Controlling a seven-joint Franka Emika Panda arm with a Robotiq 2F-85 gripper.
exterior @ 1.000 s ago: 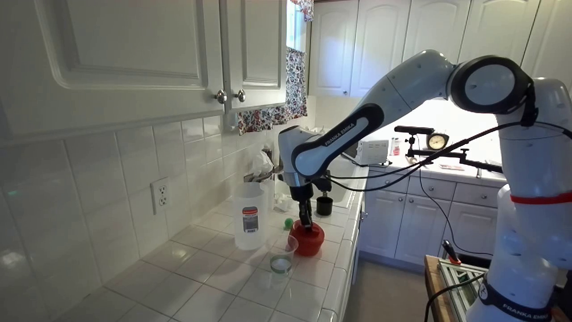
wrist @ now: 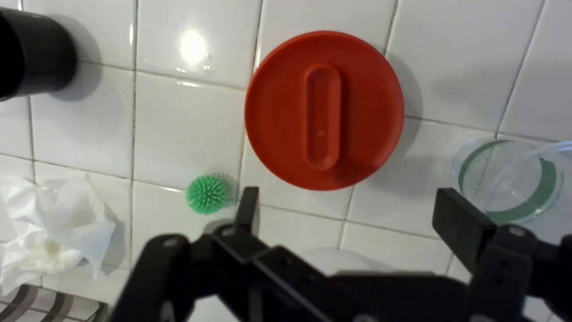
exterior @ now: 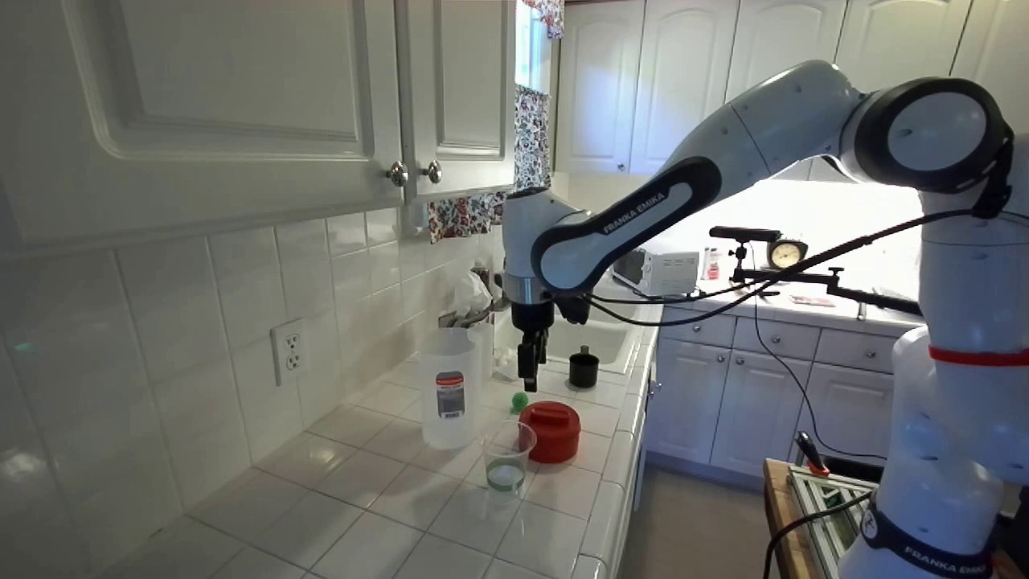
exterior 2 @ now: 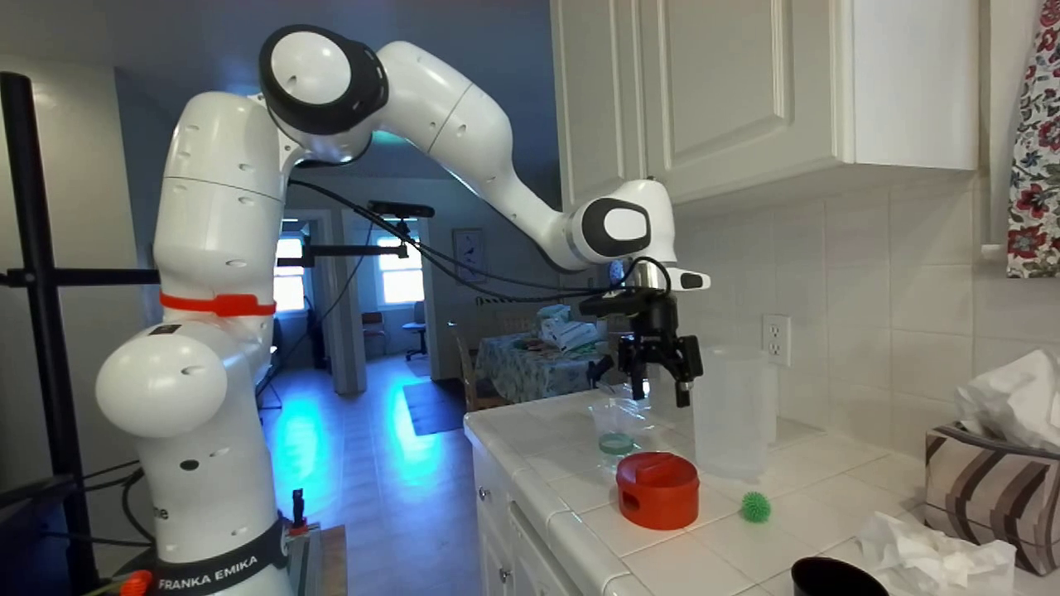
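Note:
A round red container [exterior: 551, 433] stands on the white tiled counter. From above, its red lid [wrist: 324, 110] shows a raised oblong handle and lies over the container. My gripper [exterior: 528, 378] hangs above the counter, higher than the lid and apart from it. In the wrist view the gripper is open, its black fingers [wrist: 247, 210] wide apart with nothing between them. The same gripper [exterior 2: 660, 396] appears over the counter in the second exterior view, above the red container [exterior 2: 657, 491].
Close to the container are a spiky green ball [wrist: 207, 194] and a clear cup [exterior: 506, 461] with a green band. A tall translucent jug [exterior: 450, 390] stands near the wall. A black cup [wrist: 40, 53], crumpled tissue [wrist: 59, 220] and tissue box [exterior 2: 994, 492] are also around.
The gripper has risen off the red lid and shifted slightly toward the wall. Earlier its fingers were down at the lid's handle. The container remains nearly in place, its lid now sitting more level.

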